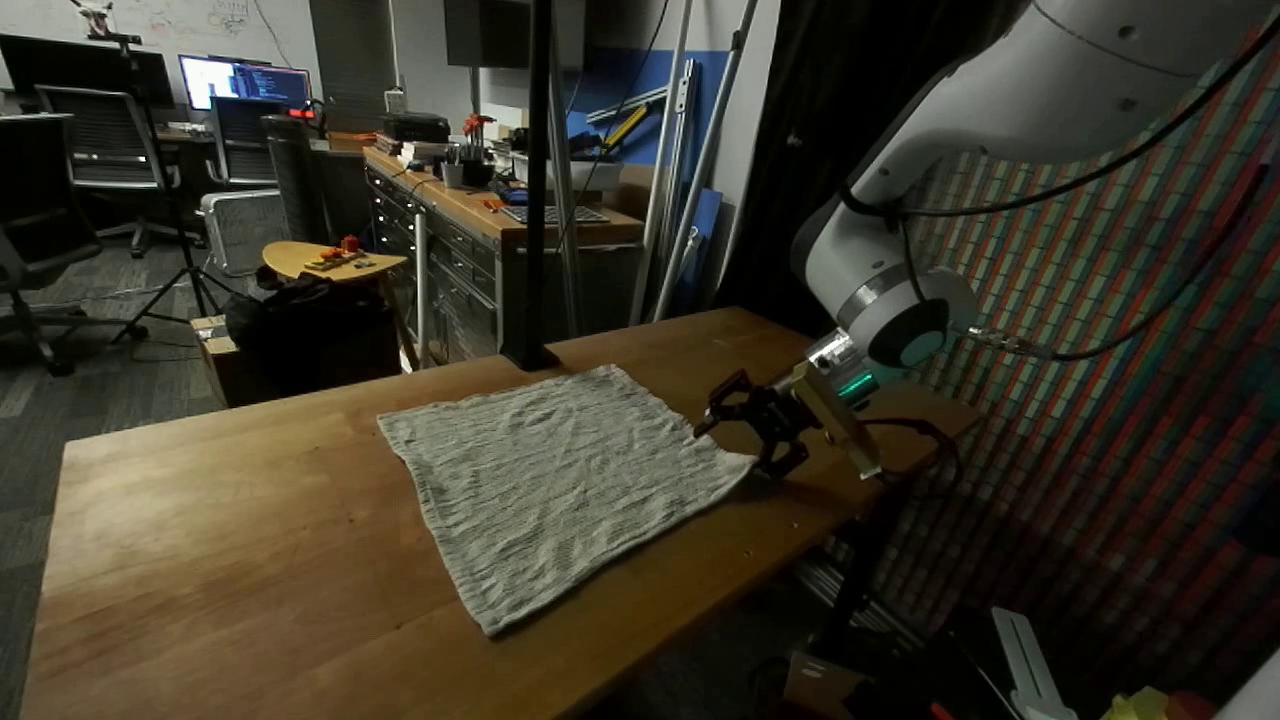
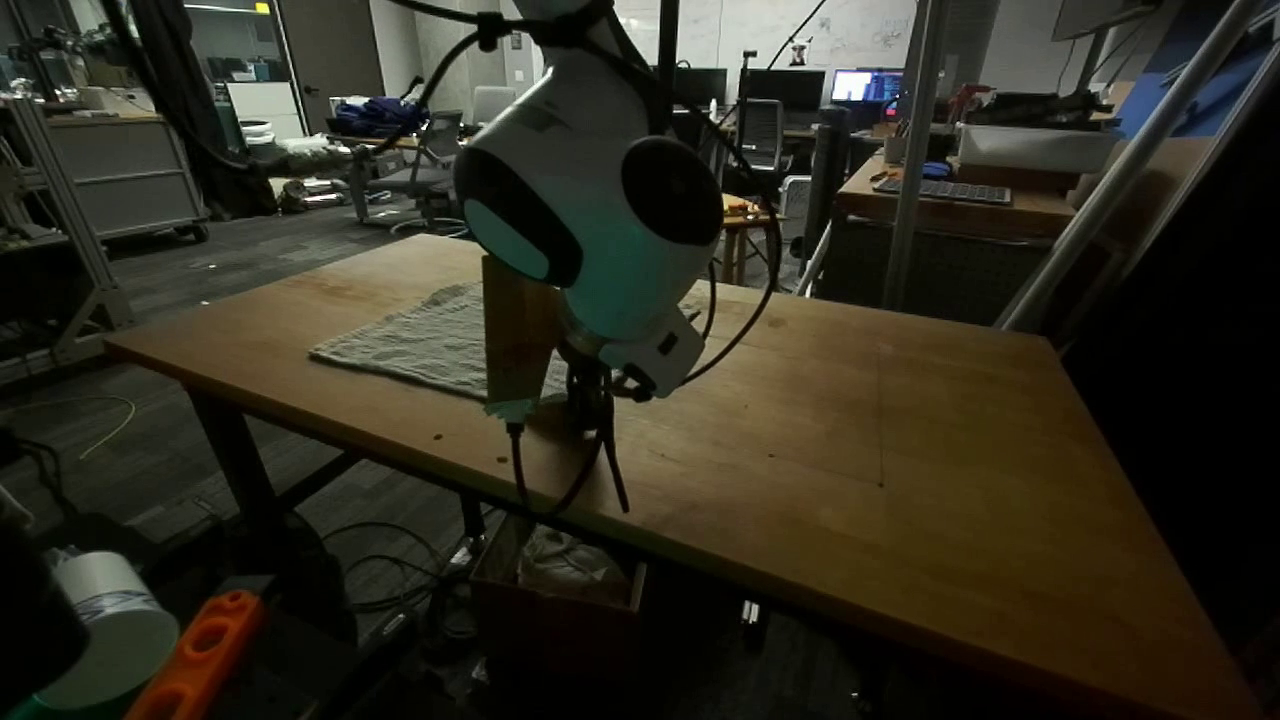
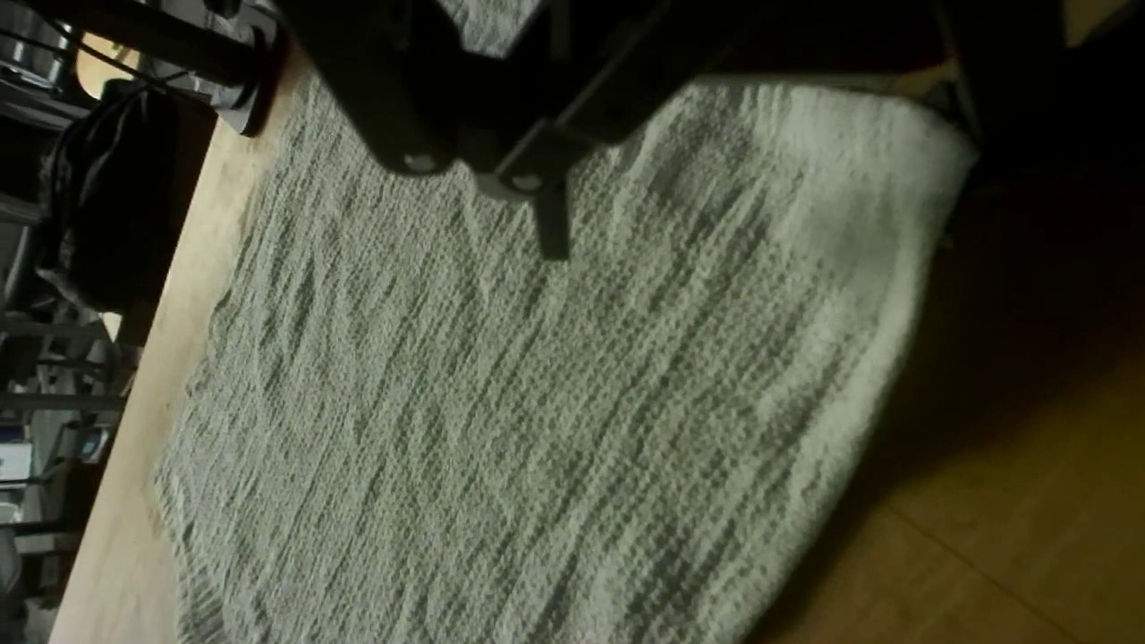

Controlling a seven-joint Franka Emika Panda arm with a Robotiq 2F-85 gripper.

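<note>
A pale grey-white woven cloth (image 1: 564, 480) lies spread nearly flat on the wooden table (image 1: 228, 528). At its right corner is my gripper (image 1: 738, 454), low over the tabletop with its fingers apart around that corner. The cloth's edge looks slightly buckled there. In the wrist view the cloth (image 3: 483, 429) fills most of the picture, and dark parts of the gripper cover the top. Whether the fingers touch the cloth cannot be told. From the second exterior view the arm hides the gripper's fingertips and part of the cloth (image 2: 414, 344).
A black post (image 1: 529, 240) stands at the table's far edge, just behind the cloth. Bare wood (image 2: 816, 480) stretches across the table on the arm's other side. Cables (image 2: 558, 510) hang from the wrist over the near table edge.
</note>
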